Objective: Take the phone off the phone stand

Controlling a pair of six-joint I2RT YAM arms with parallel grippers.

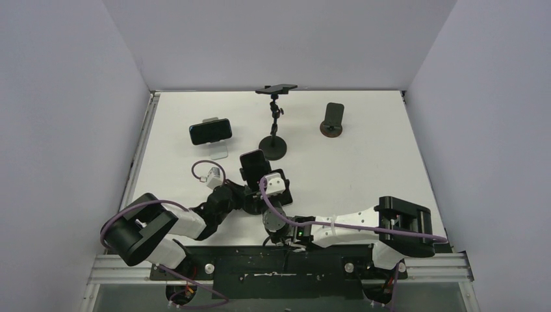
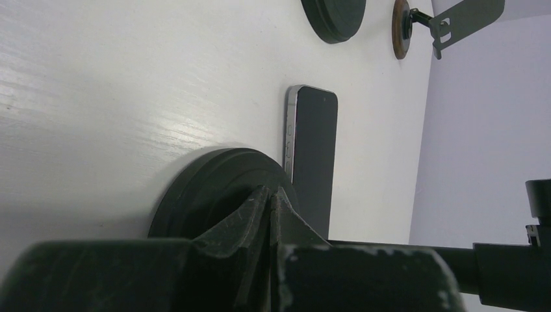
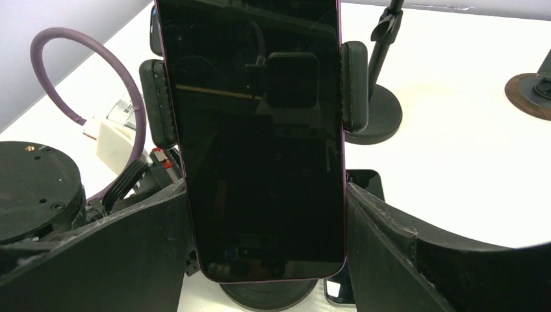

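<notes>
In the right wrist view a dark phone [image 3: 260, 149] stands upright between the two black clamp pads of a phone stand. My right gripper is shut on the phone's lower part, with one finger against each side edge. The stand's round black base [image 2: 217, 185] shows in the left wrist view. Over that base, my left gripper is shut, and nothing shows between its fingertips; whether it touches the stand I cannot tell. From above, the phone [image 1: 254, 164] leans back close to both grippers.
A second phone [image 2: 315, 156] lies flat beside the base. Behind stand a tall black stand [image 1: 273, 147], a phone on a clear stand [image 1: 211, 132] at the left, and a small stand with a wooden base [image 1: 331, 130]. The table's right side is clear.
</notes>
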